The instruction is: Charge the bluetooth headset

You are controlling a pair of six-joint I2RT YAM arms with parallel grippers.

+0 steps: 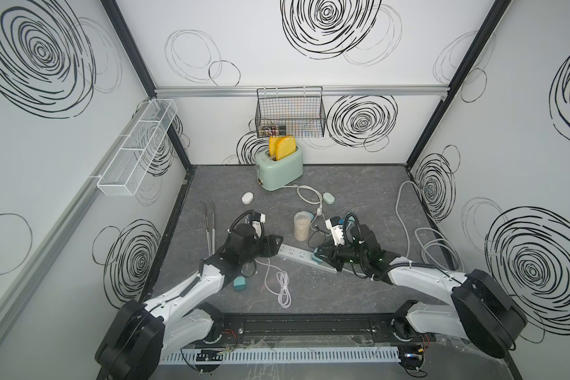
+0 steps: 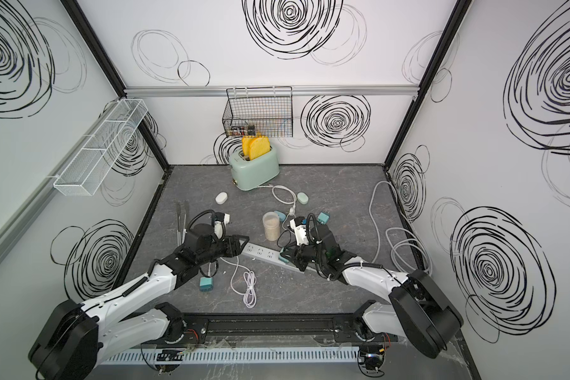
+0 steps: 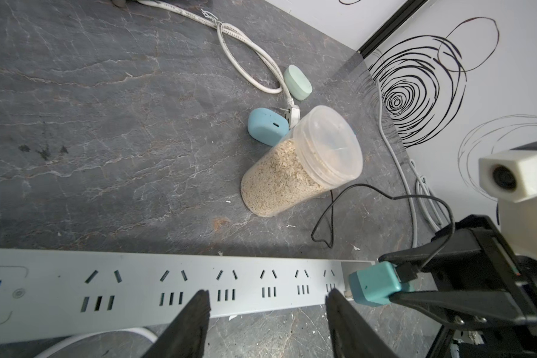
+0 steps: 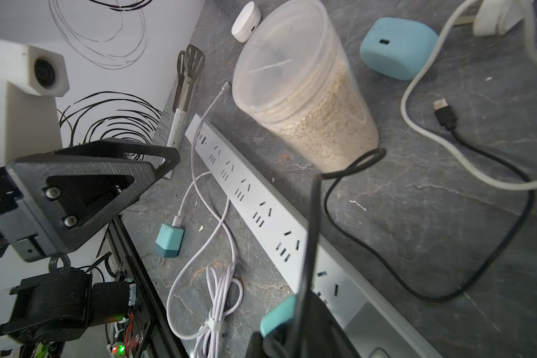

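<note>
My right gripper (image 1: 323, 254) is shut on a teal charger (image 3: 373, 285), held at the right end of the white power strip (image 3: 131, 265); whether its prongs are in a socket I cannot tell. A black cable runs from it to a free USB plug (image 4: 445, 113) on the table, near a blue earbud case (image 3: 267, 125). My left gripper is open above the strip. Another teal charger (image 4: 169, 240) with a white cable lies in front of the strip.
A jar of grain (image 3: 277, 179) stands behind the strip, with a toaster (image 1: 278, 171) farther back. A coiled white cable (image 1: 283, 288) lies in front. Small oval cases (image 1: 328, 198) sit near the back.
</note>
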